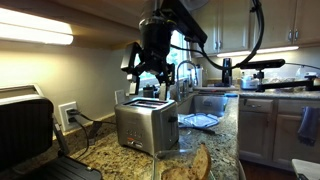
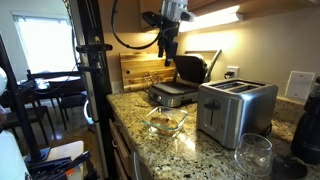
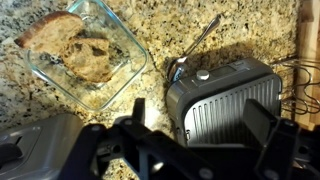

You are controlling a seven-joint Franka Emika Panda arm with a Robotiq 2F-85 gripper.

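My gripper hangs high above the counter with its fingers spread apart and nothing held. In the second exterior view the gripper is well above the dark grill, whose lid is raised. Seen from the wrist, the grill with its ribbed plate lies below the fingers. A silver toaster stands closer to that exterior camera; part of the toaster shows at the wrist view's lower left. Pieces of brown bread rest in a clear glass dish, apart from the gripper.
An upturned clear glass sits in front of the toaster. Black cords run from the wall outlet. A metal utensil lies beside the grill. Speckled counter has a clear glass on it in front of the toaster.
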